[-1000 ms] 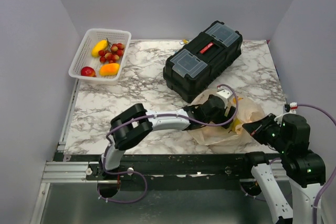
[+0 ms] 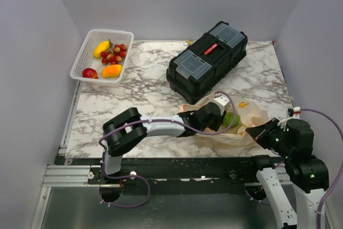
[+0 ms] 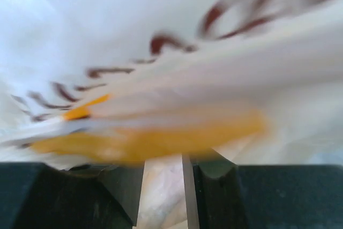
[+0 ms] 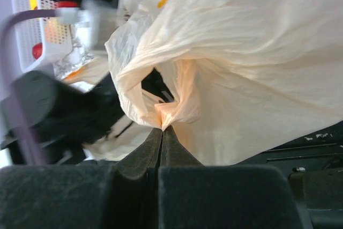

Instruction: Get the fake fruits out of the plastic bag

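The pale plastic bag (image 2: 214, 140) lies crumpled at the front of the table. My left gripper (image 2: 221, 124) is inside its opening, beside a green fruit (image 2: 231, 120). In the left wrist view, the left fingers (image 3: 128, 186) stand a little apart; pale material shows in the gap, and whether they grip it does not show. A blurred orange-yellow shape (image 3: 177, 140) shows just beyond them. My right gripper is shut on the gathered edge of the bag and holds it at the right side.
At the back left, a white basket (image 2: 78, 66) holds a yellow fruit (image 2: 102, 48), an orange one (image 2: 112, 71), a red one (image 2: 90, 73) and a small red bunch. A black toolbox (image 2: 206, 60) stands close behind the bag. The left part of the table is otherwise clear.
My left gripper went left. The green fruit now shows plainly beside it. My right gripper stays at the bag's edge, shifted slightly.
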